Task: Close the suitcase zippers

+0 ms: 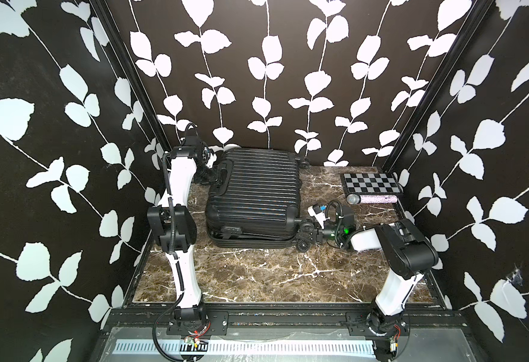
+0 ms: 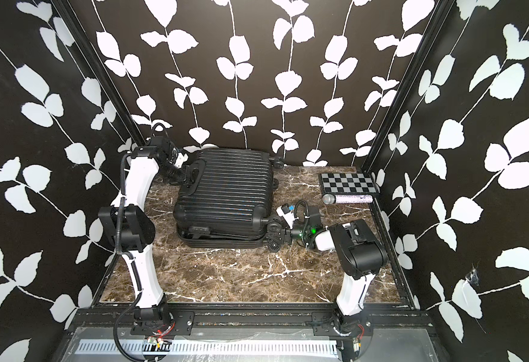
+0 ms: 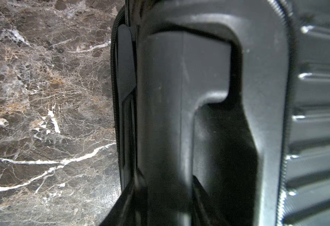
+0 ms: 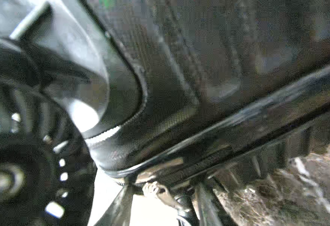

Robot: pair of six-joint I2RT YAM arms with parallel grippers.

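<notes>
The black ribbed suitcase lies flat on the marble table. In the left wrist view my left gripper is shut on the suitcase's carry handle at its left side. My right gripper is low at the suitcase's near right corner, beside a spinner wheel. A metal zipper pull sits between its fingers, which stand apart; whether it is held cannot be told. The zipper band along the suitcase's near edge runs under the shell rim, partly blurred.
A checkered board and a pink-patterned tube lie at the back right. The front strip of the table is clear. Patterned walls close in the back and both sides.
</notes>
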